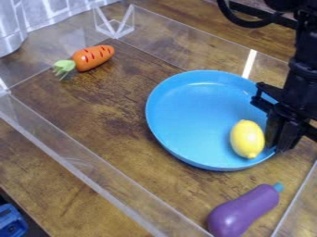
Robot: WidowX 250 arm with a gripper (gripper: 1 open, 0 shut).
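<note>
The black gripper (280,118) reaches down at the right rim of the blue plate (192,116), right of a yellow oval object (247,138) lying on the plate. Its fingertips are low and dark against each other; I cannot tell whether they touch the yellow object or how far apart they are.
A purple eggplant (243,209) lies below the plate at the bottom right. An orange carrot (92,57) lies at the upper left, near a clear wall. The wooden surface (81,120) left of the plate is bare except for the carrot.
</note>
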